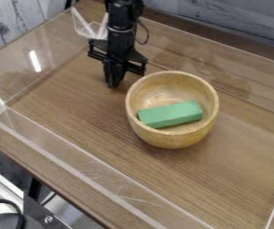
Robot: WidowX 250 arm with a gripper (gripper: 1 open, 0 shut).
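Note:
My black arm hangs down from the top of the view, its gripper (115, 77) low over the wooden table at the upper middle, just left of a round wooden bowl (172, 89). A green block (169, 114) lies inside the bowl. The gripper looks shut, with nothing visible between its small dark fingers, though they are hard to make out.
The wooden table (91, 161) is mostly clear to the left and front. A clear, crumpled-looking item (89, 25) sits behind the arm at the top. Black cables (8, 215) lie at the lower left corner.

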